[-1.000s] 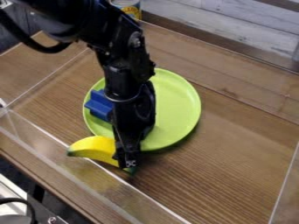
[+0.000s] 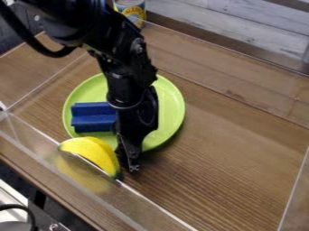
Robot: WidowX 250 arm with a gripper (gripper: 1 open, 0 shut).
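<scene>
My black gripper reaches down over the front right of a green plate, its lower fingers beside a yellow toy banana at the plate's near edge. The banana's right end is by the fingertips; whether they hold it is unclear. A blue block lies on the plate to the left of the arm, which hides part of both plate and block.
The wooden table is clear to the right. A can stands at the back, near a pale plank wall. A dark cable lies beyond the near left edge.
The plate and blue block have moved left. The banana has shifted slightly left and turned. My gripper has moved slightly left.
</scene>
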